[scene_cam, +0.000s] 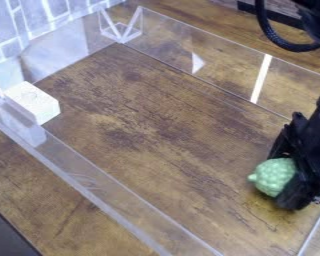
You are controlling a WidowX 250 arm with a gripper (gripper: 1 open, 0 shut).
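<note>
At the right edge of the view, low down, my black gripper (299, 170) is around a green, bumpy object (272, 176), like a toy bitter melon, on the wooden floor of the clear-walled enclosure. The gripper covers the object's right part, and I cannot tell whether its fingers are closed on it.
A white block (32, 100) is at the left corner by the clear wall (89, 200). The middle of the wooden floor (149, 120) is bare. A black cable arches at the top right.
</note>
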